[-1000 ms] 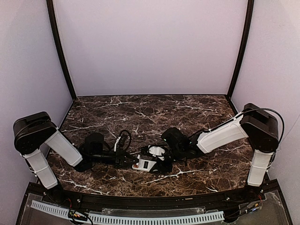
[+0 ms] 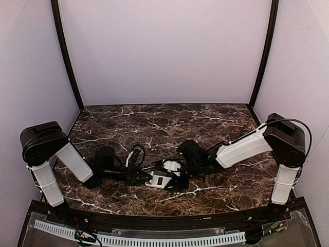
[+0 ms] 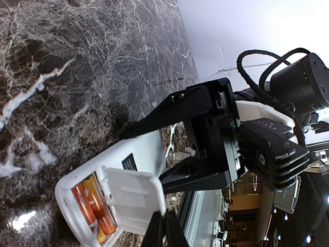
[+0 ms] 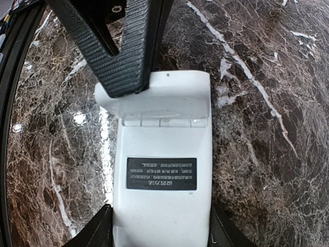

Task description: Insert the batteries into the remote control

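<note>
The white remote (image 4: pixel 162 216) lies low over the marble, held at its lower end by my right gripper, whose fingers flank it in both wrist views. Its battery cover (image 3: pixel 134 198) stands hinged up at the other end. Inside the compartment, orange batteries (image 3: pixel 101 211) lie side by side. My left gripper is shut at the raised cover, its tips on or just beside the cover's edge; whether it pinches the cover is hard to tell. In the top view both grippers meet at the remote (image 2: pixel 160 181) near the front centre.
The marble table (image 2: pixel 154 123) is clear behind and around the arms. A dark rail (image 2: pixel 169 220) runs along the front edge, and pale walls enclose the back and sides.
The left arm has shifted slightly to the right in the top view over the last second. The right arm and the remote look unchanged.
</note>
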